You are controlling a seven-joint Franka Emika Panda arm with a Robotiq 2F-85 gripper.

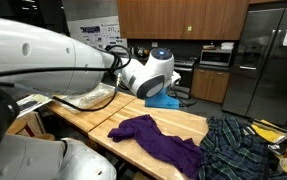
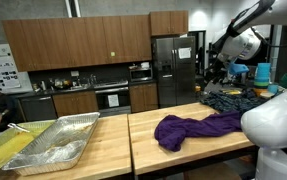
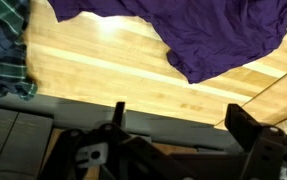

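My gripper is open in the wrist view, its dark fingers wide apart with nothing between them. Below it lies the bare wood of the table (image 3: pixel 83 68) near an edge. A crumpled purple cloth (image 1: pixel 158 140) spreads over the table, and part of this cloth (image 3: pixel 198 40) fills the top of the wrist view, clear of the fingers. A dark plaid cloth (image 1: pixel 231 148) is heaped on the right in exterior view 1; its edge (image 3: pixel 3 50) shows at the left in the wrist view. The arm (image 1: pixel 148 72) hangs above the table, apart from both cloths.
Foil trays (image 2: pixel 58 140) stand left of the table in exterior view 2. Several colourful items (image 1: pixel 273 132) lie beyond the plaid cloth at the right. Bare wood lies behind the purple cloth. Kitchen cabinets and a fridge (image 1: pixel 266 60) stand at the back.
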